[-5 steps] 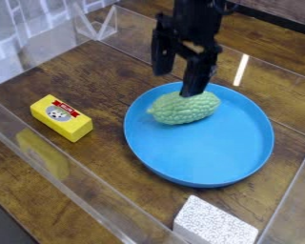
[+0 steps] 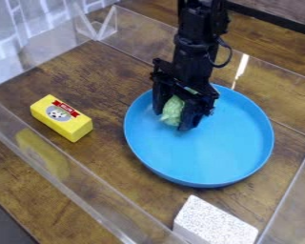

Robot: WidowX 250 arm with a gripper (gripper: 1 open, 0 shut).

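Observation:
The black gripper (image 2: 183, 91) is down on the blue plate (image 2: 200, 152), its fingers around a pale green knobbly object (image 2: 177, 110), like a toy corn or vegetable, near the plate's upper left part. The fingers hide much of the object, and whether they have closed on it is hard to tell.
A yellow box (image 2: 61, 117) with a label lies on the wooden table at the left. A white speckled block (image 2: 213, 222) lies at the bottom right. Clear plastic walls edge the area. The table at the upper left is clear.
The gripper has come down from above the plate onto the green object, its fingers now covering much of it.

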